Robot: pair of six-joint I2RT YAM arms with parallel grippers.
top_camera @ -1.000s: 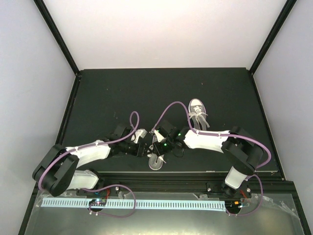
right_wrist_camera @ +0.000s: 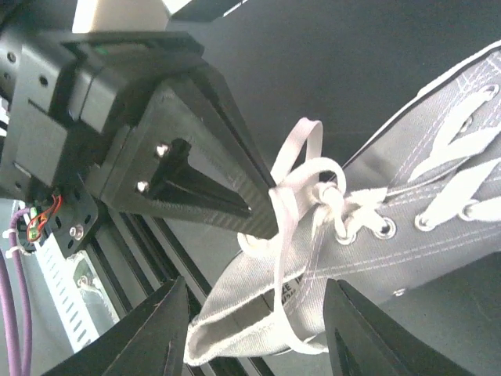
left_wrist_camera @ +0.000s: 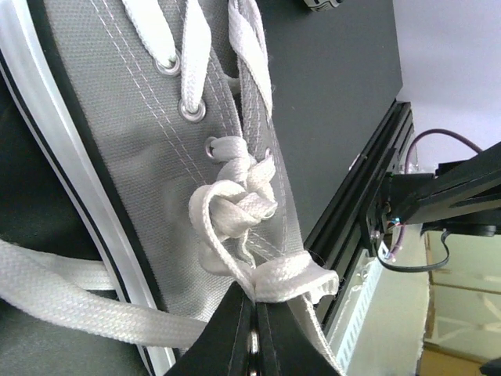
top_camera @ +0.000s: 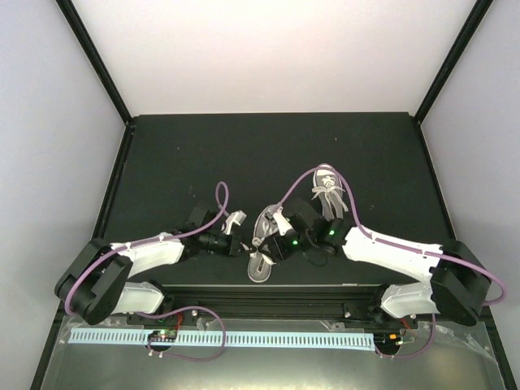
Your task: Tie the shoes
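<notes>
A grey canvas shoe (top_camera: 259,270) lies between both arms, with white laces in a loose knot (right_wrist_camera: 329,204) near its ankle opening. My left gripper is shut at the knot, a white lace (left_wrist_camera: 286,278) at its fingertips. In the right wrist view my right gripper stands open over the shoe's opening, a lace loop hanging between and beyond its fingers; the left gripper reaches in to the knot from the upper left.
A second grey shoe (top_camera: 329,203) with loose white laces lies at the back right. The black mat (top_camera: 203,146) is otherwise clear at the back; its front edge runs just below the near shoe.
My right arm has moved right and its wrist has shifted away from the left gripper, showing more of the near shoe. The left arm is almost unchanged.
</notes>
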